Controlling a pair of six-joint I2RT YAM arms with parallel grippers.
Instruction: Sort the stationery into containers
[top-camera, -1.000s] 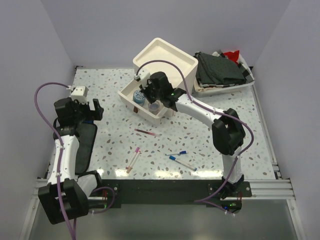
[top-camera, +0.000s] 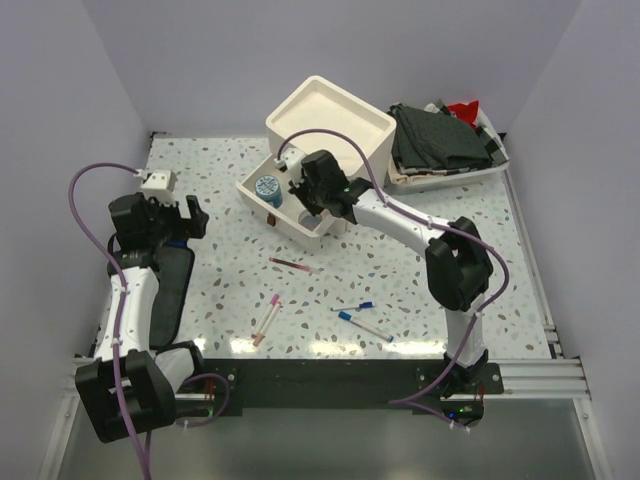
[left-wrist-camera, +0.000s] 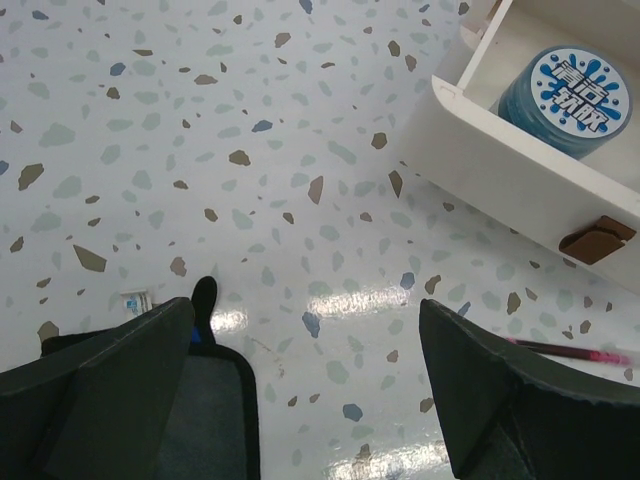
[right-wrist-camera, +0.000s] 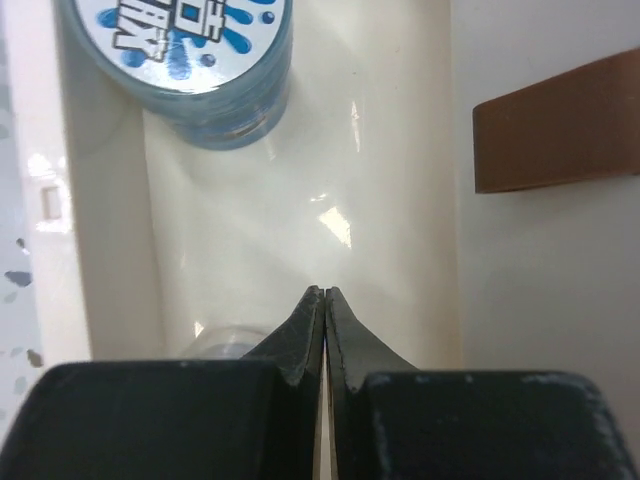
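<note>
A blue round tub with a white, blue-splashed lid (top-camera: 268, 190) stands in the left part of the cream box's pulled-out drawer (top-camera: 253, 203). A clear round item (top-camera: 310, 219) lies further right in that drawer, partly hidden by my right gripper. The right gripper is over the drawer, its fingertips together and nothing showing between them, apart from the tub. On the table lie a dark red pen (top-camera: 292, 265), a pink-and-white pen, an orange-and-white pen (top-camera: 266, 322), a small blue-ended item (top-camera: 353, 306) and a blue-capped marker (top-camera: 365, 327). My left gripper is open and empty, over the left side.
The cream box body (top-camera: 335, 115) rises behind the drawer. At the back right stands a white basket (top-camera: 445, 182) with dark cloth and something red. A black flat case (top-camera: 172, 295) lies at the left, below the left gripper. The table's right side is clear.
The blue tub has shifted left within the drawer. My right gripper has moved slightly right and toward the front, away from the tub. The left arm has stayed almost still.
</note>
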